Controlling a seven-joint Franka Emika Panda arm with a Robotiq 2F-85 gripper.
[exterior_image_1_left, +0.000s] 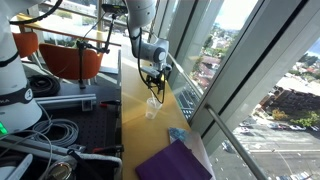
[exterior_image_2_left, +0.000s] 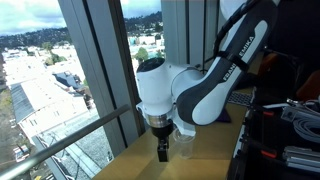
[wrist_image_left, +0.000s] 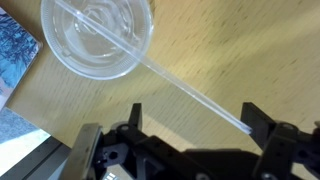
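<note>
A clear plastic cup is seen from above at the upper left of the wrist view. A thin, see-through straw runs from over the cup diagonally down to the right fingertip; whether it touches that fingertip I cannot tell. My gripper is open, its two fingers well apart and only the tabletop and the end of the straw showing between them. In exterior view 1 the cup stands on the wooden table, just in front of and below the gripper. Exterior view 2 has the gripper low over the table beside the cup.
A purple folder-like item lies at the table's near end, with a small blue patterned packet beyond it. Tall windows and a metal rail border one side. Bare tabletop shows around the cup.
</note>
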